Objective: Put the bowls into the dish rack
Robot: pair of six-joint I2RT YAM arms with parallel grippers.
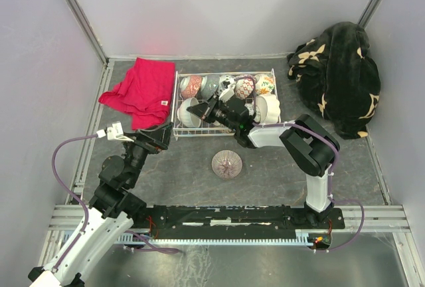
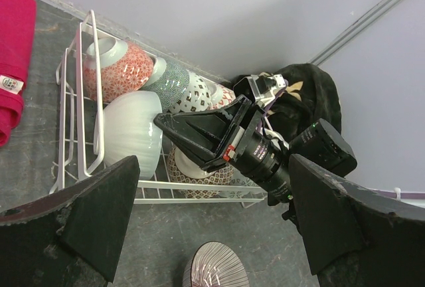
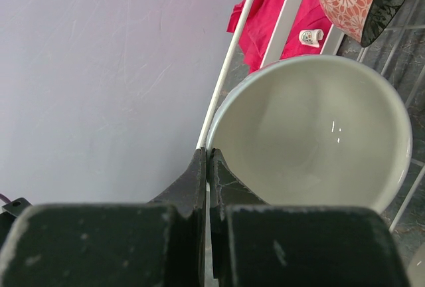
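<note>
A white bowl (image 1: 185, 116) stands on its side at the left front of the dish rack (image 2: 85, 167), among several patterned bowls. My right gripper is shut on this bowl's rim, which shows at its fingertips in the right wrist view. A ribbed bowl (image 1: 226, 164) lies on the grey floor in front of the rack. My left gripper (image 1: 166, 137) stands open at the left front of the rack, holding nothing.
A red cloth (image 1: 143, 92) lies left of the rack, a dark patterned blanket (image 1: 335, 81) right of it. Walls enclose the back and sides. Grey floor is clear around the ribbed bowl.
</note>
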